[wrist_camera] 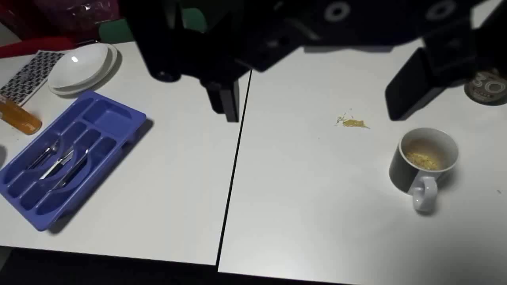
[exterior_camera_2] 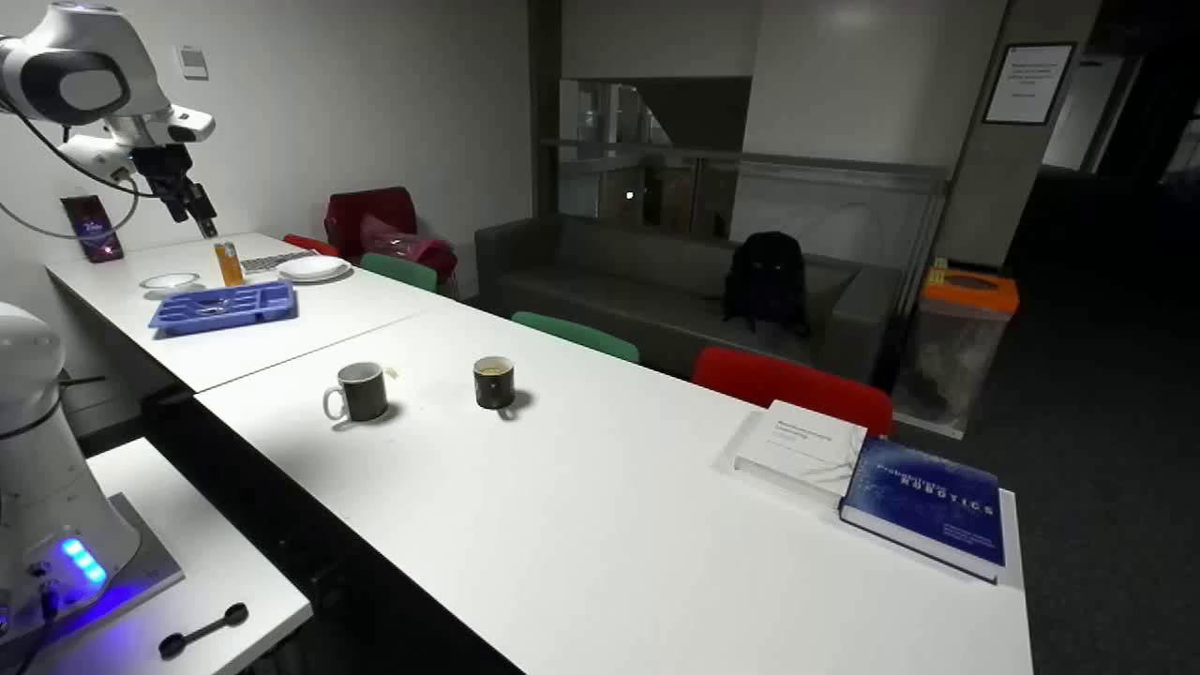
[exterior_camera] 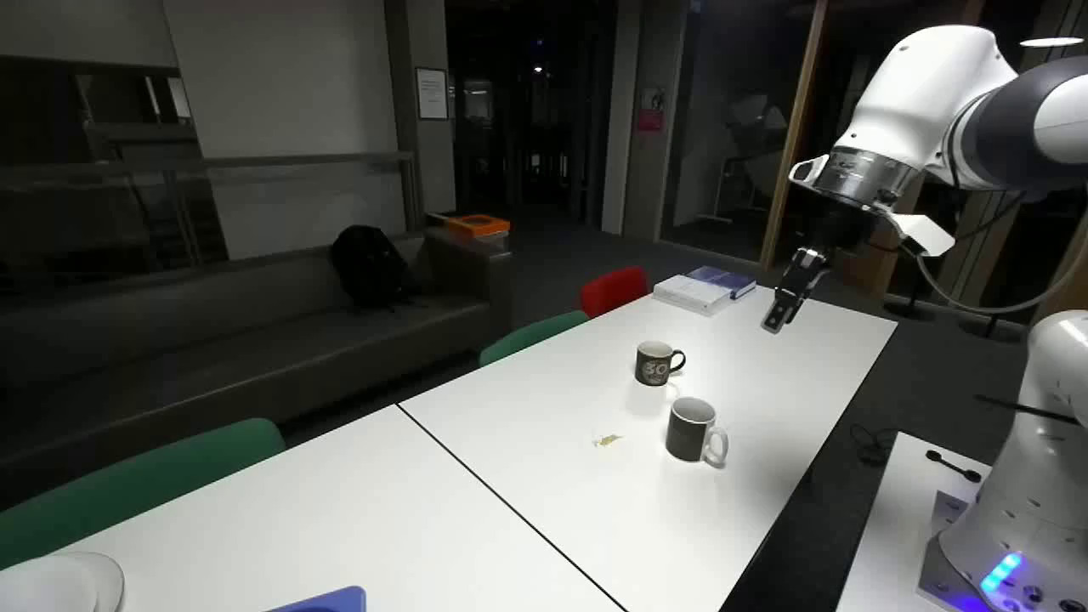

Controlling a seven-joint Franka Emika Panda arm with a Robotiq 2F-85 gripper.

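My gripper is open in the wrist view, its dark fingers (wrist_camera: 227, 102) wide apart with the white table beyond them. In exterior view 1 the gripper (exterior_camera: 779, 314) hangs above the table, clear of both mugs. A dark grey mug with a white handle (exterior_camera: 689, 429) stands upright; the wrist view shows golden bits inside this mug (wrist_camera: 404, 173), below the right finger. A second dark mug marked "30" (exterior_camera: 653, 364) stands upright beyond it. Small yellow scraps (wrist_camera: 354, 122) lie loose on the table near the first mug.
A blue cutlery tray (wrist_camera: 130, 124) holds several utensils, beside stacked white dishes (wrist_camera: 78, 66), a keyboard (wrist_camera: 31, 76) and an orange bottle (wrist_camera: 19, 117). Two books (exterior_camera_2: 924, 504) lie at the table's other end. Bare table separates tray and mugs, crossed by a seam.
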